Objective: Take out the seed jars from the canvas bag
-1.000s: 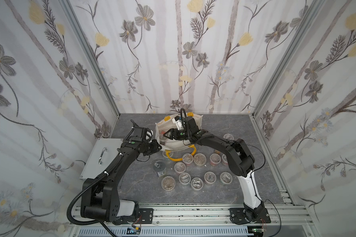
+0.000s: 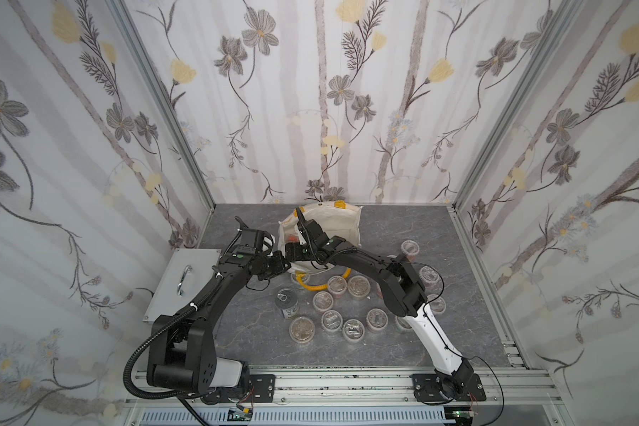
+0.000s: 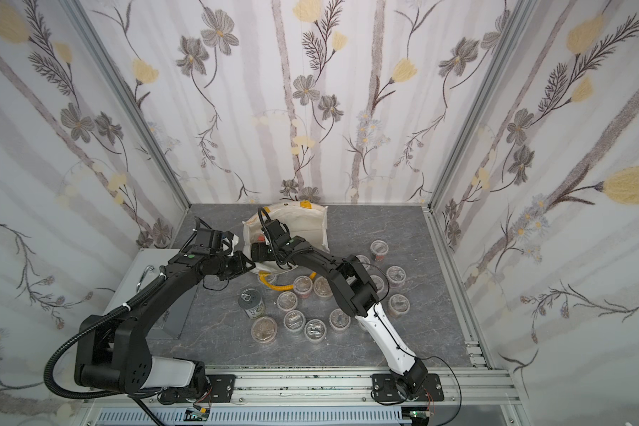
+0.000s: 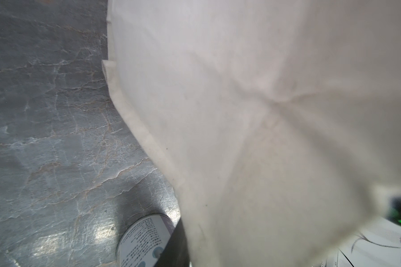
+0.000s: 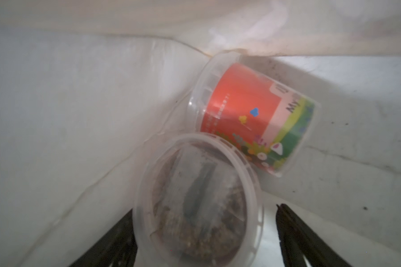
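Observation:
The canvas bag (image 2: 337, 220) with yellow handles stands at the back middle. My right gripper reaches down inside it, open, its fingertips either side of an upright clear seed jar (image 5: 196, 200). A second jar (image 5: 256, 115) with a red label lies on its side just beyond. My left gripper (image 2: 280, 262) is at the bag's left front edge; in the left wrist view pale canvas fills most of the picture and hides its fingers, so its opening cannot be told.
Several seed jars (image 2: 353, 329) stand on the table in front and right of the bag. A grey can (image 2: 287, 304) stands front left, beside a white panel with a handle (image 2: 164, 294). Bare table (image 2: 397, 223) shows at back right.
My right gripper has moved left and deeper into the bag, toward its left end. The left arm has stayed in place.

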